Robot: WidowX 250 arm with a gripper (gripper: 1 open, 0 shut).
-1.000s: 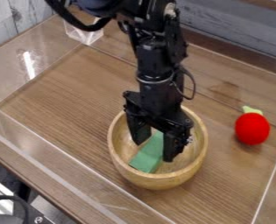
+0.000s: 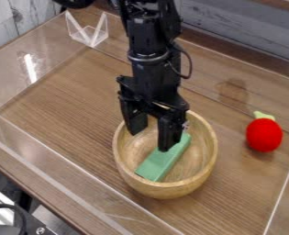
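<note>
A wide tan bowl (image 2: 136, 179) stands at the lower middle, holding a green block (image 2: 158, 162) that lies slanted on its floor. The black gripper (image 2: 154, 128) hangs open over the bowl's back part, above and behind the block, its two dark fingers apart with nothing seen held between them.
A red tomato-like object (image 2: 264, 135) with a pale green stem lies to the right of the bowl. A clear plastic container (image 2: 92, 27) is at the back left. The wooden table (image 2: 55, 110) is otherwise clear on the left. A black cable shows at the lower left corner.
The gripper has risen and moved back from low in the bowl, away from the green block, which now shows more fully.
</note>
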